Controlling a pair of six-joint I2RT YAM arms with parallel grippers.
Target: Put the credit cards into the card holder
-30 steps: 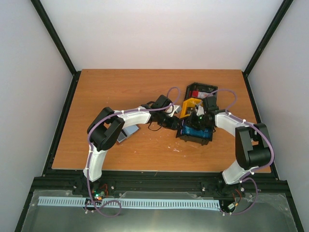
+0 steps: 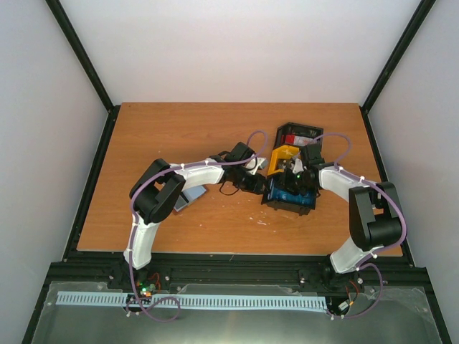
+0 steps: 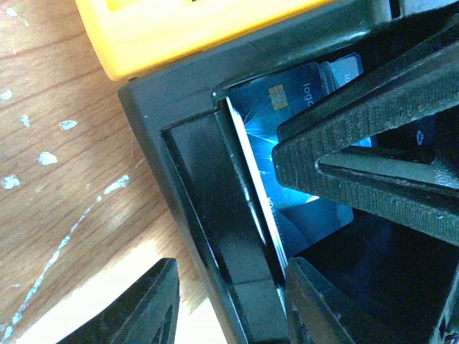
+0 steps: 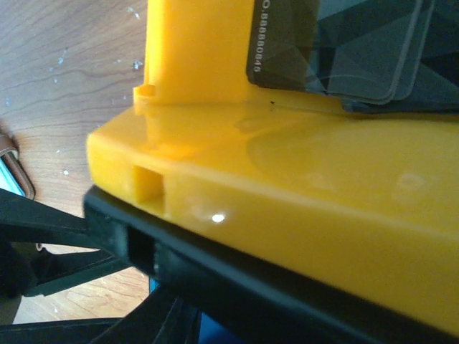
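Blue credit cards (image 3: pixel 276 97) stand inside a black holder compartment (image 3: pixel 215 193), beside a yellow section (image 4: pixel 287 165) that holds dark cards (image 4: pixel 323 43). My left gripper is at the holder's near side, its fingertips at the bottom of the left wrist view, apart, one against the edge of a white-edged card; whether it grips the card is unclear. My right gripper (image 2: pixel 290 183) is over the blue cards, and its black fingers cross them in the left wrist view; its opening is hard to judge.
A third black compartment (image 2: pixel 301 130) with red-and-white contents sits at the back. A grey flat item (image 2: pixel 190 197) lies left, partly under the left arm. The table's front and back left are clear.
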